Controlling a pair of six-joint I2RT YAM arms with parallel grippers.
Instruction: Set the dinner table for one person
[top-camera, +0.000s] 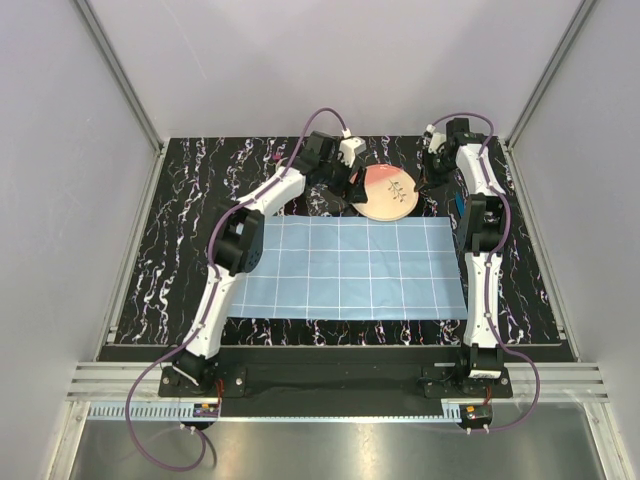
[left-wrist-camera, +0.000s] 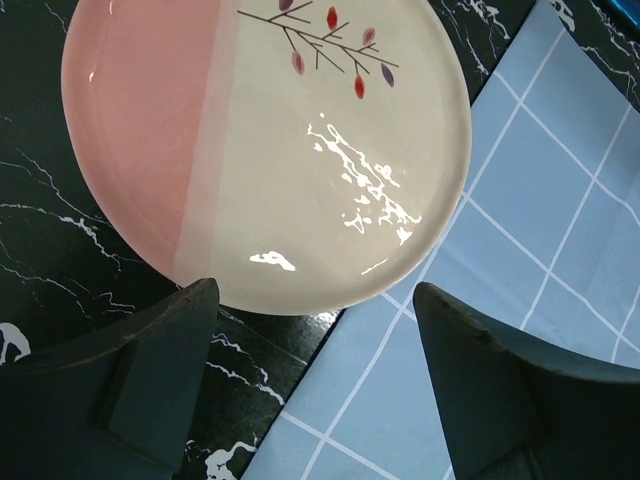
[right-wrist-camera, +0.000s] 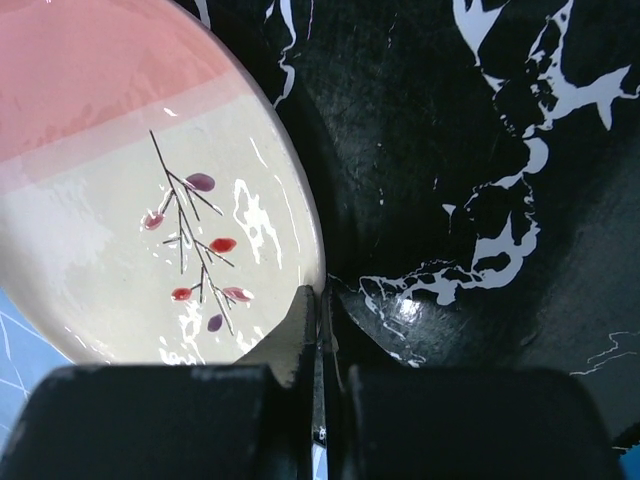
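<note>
A round plate (top-camera: 388, 194), pink on one side and cream with a twig pattern on the other, lies at the back of the table, its near edge beside the blue checked placemat (top-camera: 345, 268). My right gripper is shut on the plate's right rim; in the right wrist view the rim runs in between the touching fingertips. At the plate's left side, my left gripper stands open and holds nothing. In the left wrist view the plate's edge (left-wrist-camera: 290, 305) reaches just between its spread fingertips.
Dark marbled tabletop shows around the cloth, free at the left and right. A blue item (top-camera: 459, 204) lies beside the right arm. Something small and red (top-camera: 277, 157) sits at the back left, partly behind the left arm. The placemat's surface is bare.
</note>
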